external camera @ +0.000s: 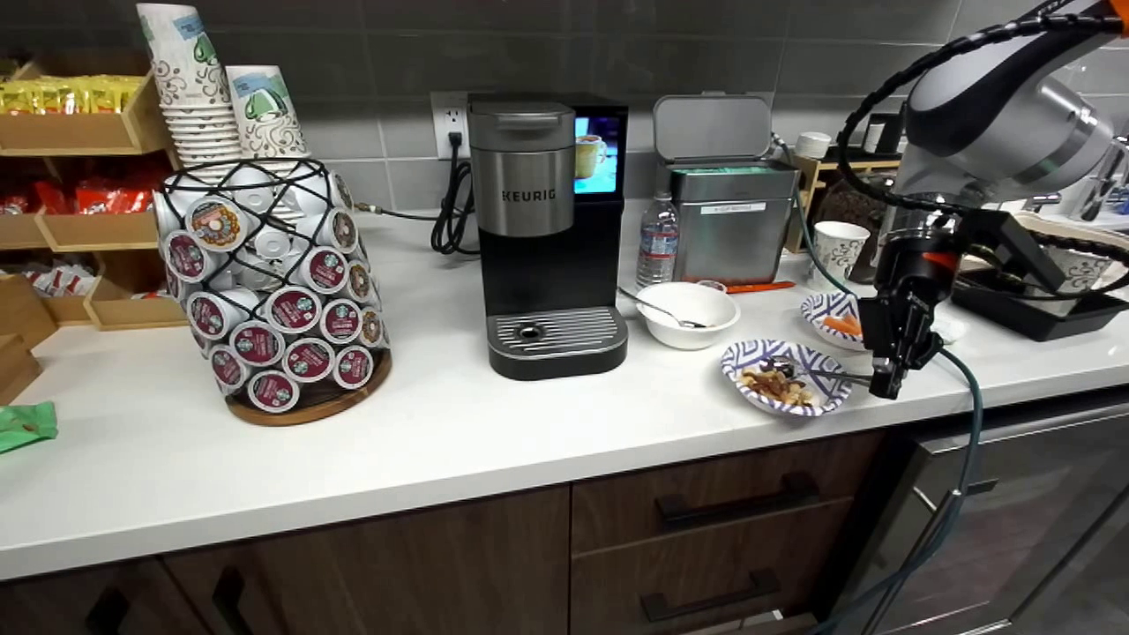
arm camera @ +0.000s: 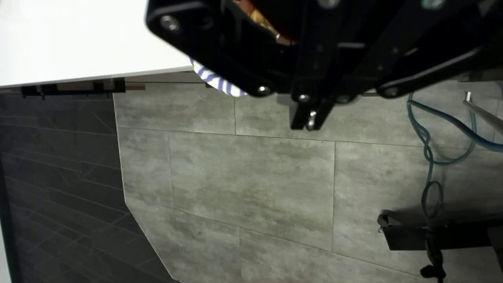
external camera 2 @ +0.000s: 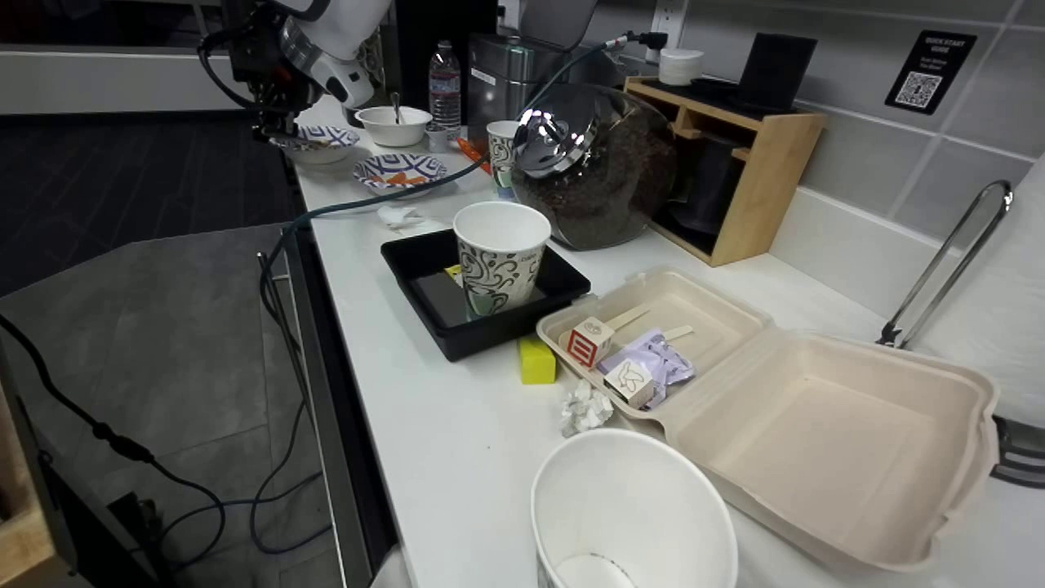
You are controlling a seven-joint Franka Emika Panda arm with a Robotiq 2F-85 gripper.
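Note:
My gripper (external camera: 886,383) is shut on the handle of a metal utensil (external camera: 843,375), to the right of a blue-and-white patterned bowl (external camera: 740,372). The utensil's dark head lies in that bowl, over a nut mix (external camera: 781,385); whether it is a spoon or a fork is unclear. In the wrist view a bit of shiny metal (arm camera: 311,118) shows between the fingertips, and the bowl's striped rim (arm camera: 217,83) peeks out beyond the counter edge. From the other side, the bowl (external camera 2: 338,150) appears at the counter's front edge, with the gripper (external camera 2: 266,132) beside it.
A second patterned bowl with carrots (external camera: 843,326) sits behind. Left of it stands a white bowl (external camera: 690,328) holding a spoon, near the coffee maker (external camera: 526,190). A teal cable (external camera: 968,386) hangs over the edge by the arm. Front counter (external camera: 508,455) is otherwise clear.

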